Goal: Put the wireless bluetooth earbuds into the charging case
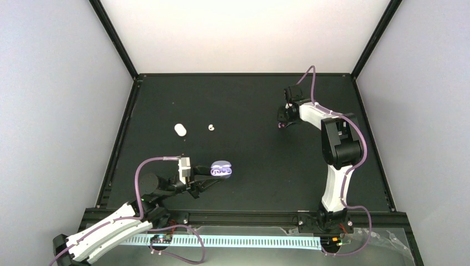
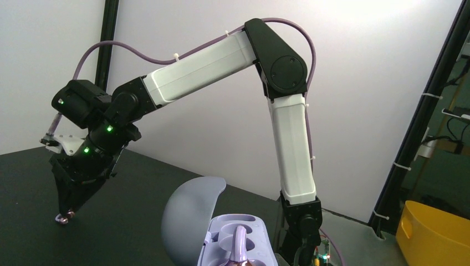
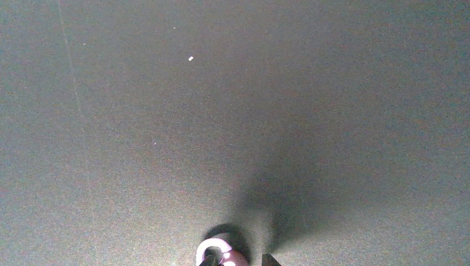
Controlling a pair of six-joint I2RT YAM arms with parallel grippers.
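Observation:
The open lilac charging case (image 1: 221,169) (image 2: 224,233) is held by my left gripper (image 1: 206,176) near the front left of the mat, with a lilac earbud piece (image 2: 239,244) visible in its tray. At the right rear, my right gripper is low over the mat, part open, with a shiny lilac earbud (image 3: 216,244) (image 2: 62,218) at its fingertips. From these views I cannot tell whether the earbud is gripped.
A white oval object (image 1: 180,129) and a small white piece (image 1: 211,127) lie left of centre on the black mat (image 1: 249,144). Walls enclose the sides and back. The middle of the mat is clear.

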